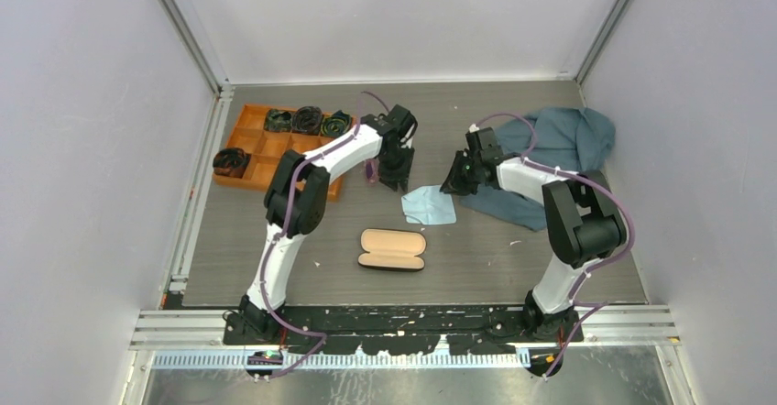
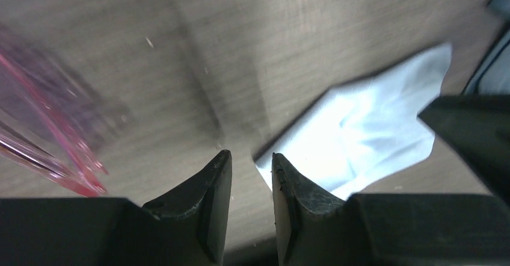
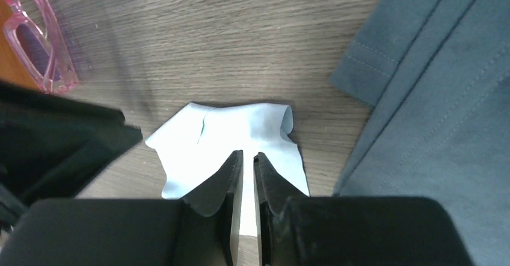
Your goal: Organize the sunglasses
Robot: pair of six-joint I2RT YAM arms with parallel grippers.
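Observation:
Pink-framed sunglasses (image 1: 372, 170) stand on the table just left of my left gripper (image 1: 395, 185); their frame (image 3: 49, 55) shows at the upper left of the right wrist view. A light blue cloth (image 1: 428, 205) lies flat between the two arms. Left of the cloth, my left gripper is part open, with nothing between its fingers. My right gripper hangs over the cloth's right side, its fingers parted by a narrow gap, and I see it holding nothing. The glasses case (image 1: 392, 249) lies open and empty in front of the cloth.
An orange compartment tray (image 1: 266, 160) at the left holds several dark rolled items, with some compartments empty. A folded blue-grey cloth (image 1: 573, 135) covers the back right. Bare table lies around the case and at the back middle.

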